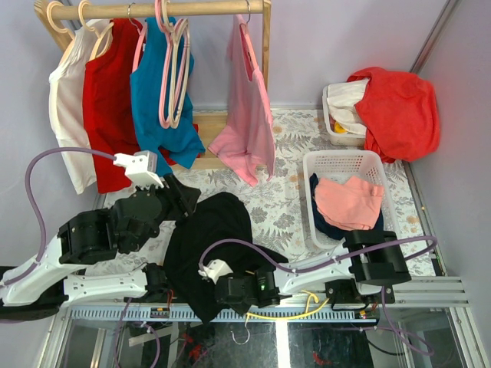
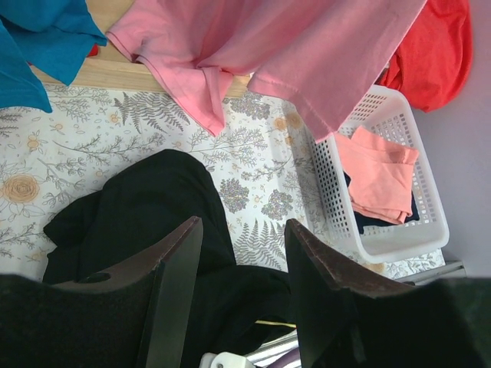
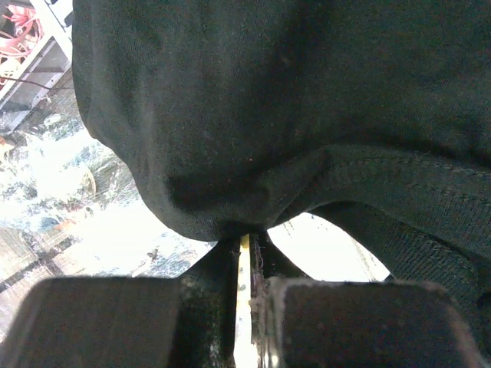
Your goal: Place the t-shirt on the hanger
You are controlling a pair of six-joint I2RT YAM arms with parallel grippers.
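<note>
A black t-shirt (image 1: pixel 203 238) lies crumpled at the front middle of the table, also filling most of the right wrist view (image 3: pixel 268 92). A yellow hanger (image 1: pixel 284 314) lies at the front edge, partly under the shirt. My left gripper hangs above the shirt, open, with nothing between its fingers. My right gripper is low at the shirt's front edge and shut; a yellow strip shows behind its tips, and whether cloth is pinched cannot be told.
A wooden rack (image 1: pixel 199 8) holds hung tops and spare hangers at the back left. A white basket (image 1: pixel 345 161) of folded cloth stands right, with another heaped basket (image 1: pixel 345 138) behind it. Patterned table shows in the middle.
</note>
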